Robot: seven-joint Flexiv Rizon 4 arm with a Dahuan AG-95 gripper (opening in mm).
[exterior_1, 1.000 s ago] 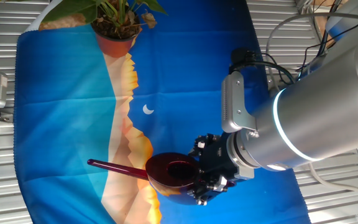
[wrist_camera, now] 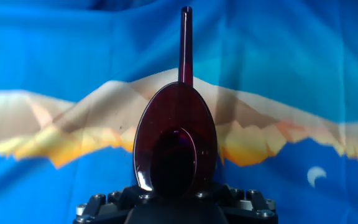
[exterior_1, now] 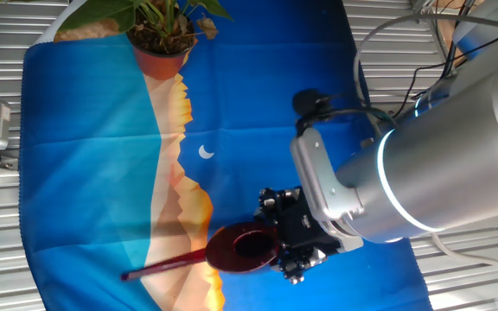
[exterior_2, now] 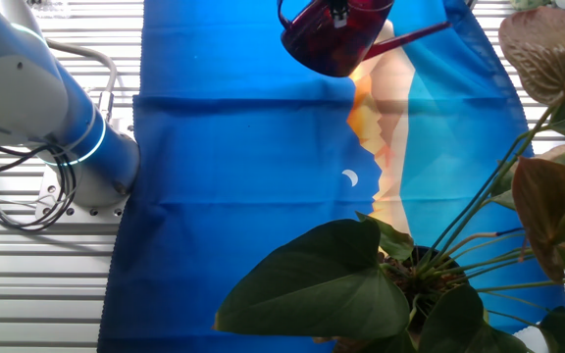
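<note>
A dark red, glossy watering can (exterior_1: 240,249) with a long thin spout hangs in front of my gripper (exterior_1: 281,236), over the lower part of the cloth. My gripper is shut on its handle side; the contact itself is mostly hidden. In the wrist view the can's oval top (wrist_camera: 174,112) faces the camera, the spout (wrist_camera: 186,46) pointing straight away from the fingers. The second exterior view shows the can (exterior_2: 330,39) cut off by the top edge, seemingly above the cloth, its spout extending right.
A potted plant in an orange-brown pot (exterior_1: 160,65) stands at the cloth's far end; its broad leaves (exterior_2: 312,284) fill the near part of the second exterior view. The blue printed cloth (exterior_1: 258,112) between can and plant is clear. Cables (exterior_1: 387,52) loop beside the arm.
In exterior view 1 the can has turned with my gripper: its spout tip has swung downward in the picture. The wrist has rolled, and the camera bracket has shifted left.
</note>
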